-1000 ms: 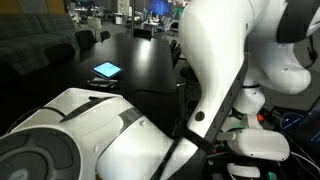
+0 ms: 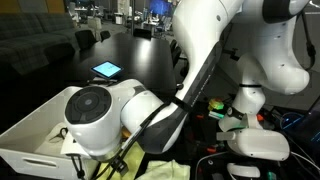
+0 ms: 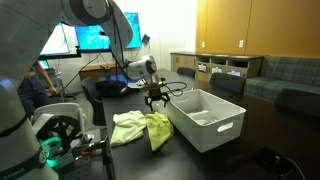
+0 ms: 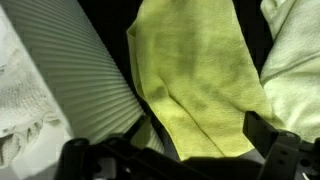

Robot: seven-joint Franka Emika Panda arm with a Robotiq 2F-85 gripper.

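Note:
A yellow-green cloth [image 4: 195, 70] lies flat on the dark table, beside the white box. My gripper is open above it, its black fingers wide apart with nothing between them. In exterior view 2 the gripper [image 3: 155, 101] hangs just behind and above the yellow-green cloth [image 3: 159, 131]. A white cloth [image 3: 128, 126] lies next to it, on the side away from the box; part of this white cloth [image 4: 296, 70] also enters the wrist view at right. Inside the white box [image 3: 211, 128], a whitish textured cloth [image 4: 22, 105] shows in the wrist view.
The box's ribbed wall [image 4: 80, 60] runs close along the gripper's left side in the wrist view. A tablet [image 2: 107, 70] with a lit blue screen rests on the far table. Bare dark table [image 3: 225, 160] spreads in front of the box in exterior view 2.
In exterior view 1 the arm's wrist has moved right and away from the camera, from the lower-left corner. The white box and the cloths now show more fully.

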